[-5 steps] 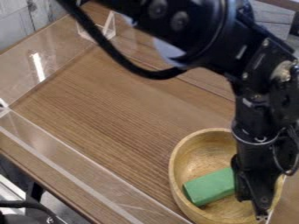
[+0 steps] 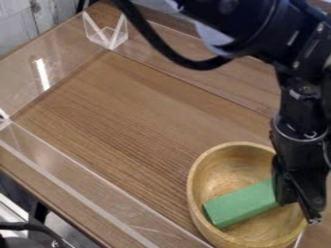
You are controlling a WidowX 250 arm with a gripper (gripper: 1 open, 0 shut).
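A wooden bowl sits at the lower right of the camera view, with a green rectangular block lying inside it. My black gripper is at the bowl's right rim, beside the right end of the block, partly cut off by the frame edge. Its fingertips are dark and overlap the rim, so whether anything is between them is hard to see; it looks shut.
The wooden table is clear at left and middle. Clear plastic walls line its left edges, with a clear bracket at the back left. A black cable arches over the top.
My gripper and arm have moved to the right, from over the bowl to its right rim, uncovering more of the green block.
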